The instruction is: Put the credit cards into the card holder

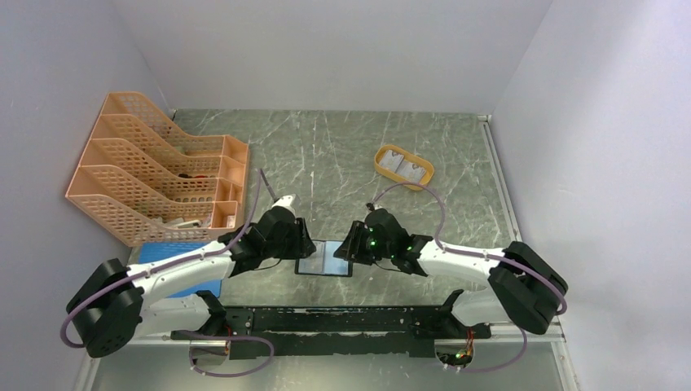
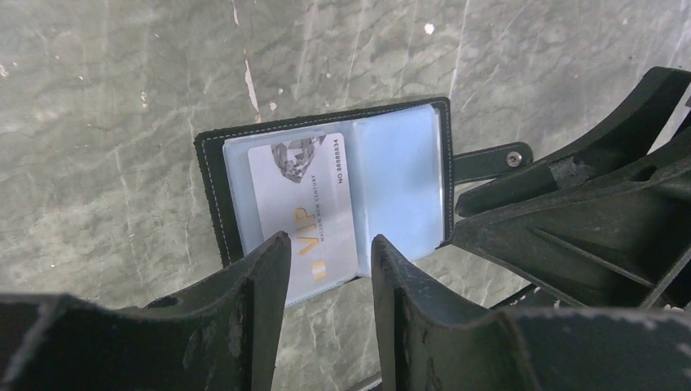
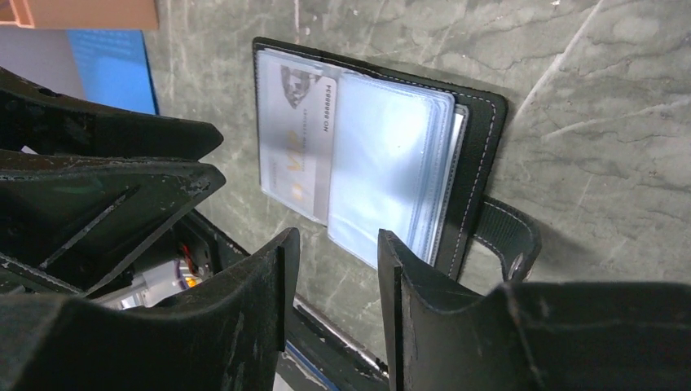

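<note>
The black card holder [image 2: 216, 183] lies spread open on the table, its clear sleeves facing up. A white card [image 2: 269, 195] with gold VIP lettering and a picture of a diamond fills the left page, apparently under clear plastic. On the right page, the pale bluish sleeve [image 3: 383, 155] shows no printed card on top. My left gripper is over the left page's near part, its fingertips apart and the gap empty. Over the right page's near edge, my right gripper is also open and holds nothing. More cards [image 1: 391, 160] rest in the yellow basket [image 1: 428, 181].
A large orange divided rack [image 1: 114, 152] stands at the back left, with a blue mat [image 1: 173, 251] in front. The two grippers are close together. Behind the holder, the middle of the marble table [image 1: 293, 155] is bare.
</note>
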